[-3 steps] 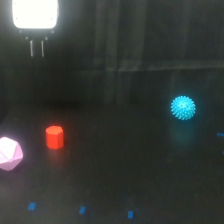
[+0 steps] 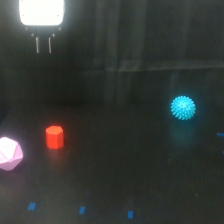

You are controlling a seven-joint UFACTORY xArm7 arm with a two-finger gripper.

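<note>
My gripper [image 2: 44, 46] hangs in the upper left of the camera view, below a bright white block. Its two thin fingers [image 2: 50, 46] stand apart, with nothing between them. Well below it, on the dark surface, is a red block with an angular outline [image 2: 55, 137]. A pale pink faceted ball [image 2: 9, 154] lies to the left of the red block, partly cut off by the frame's left edge. Over at the right is a cyan ball with a spiky surface [image 2: 183, 108]. All three objects are clear of the gripper.
Several small blue marks, such as the blue mark [image 2: 82, 210], run along the lower part of the dark surface [image 2: 120, 165]. Dark folded cloth [image 2: 130, 40] hangs at the back. Wide free room lies between the red block and the cyan ball.
My gripper has shifted slightly to the right and a little up in the view. Its fingers stay apart. The three objects have not moved.
</note>
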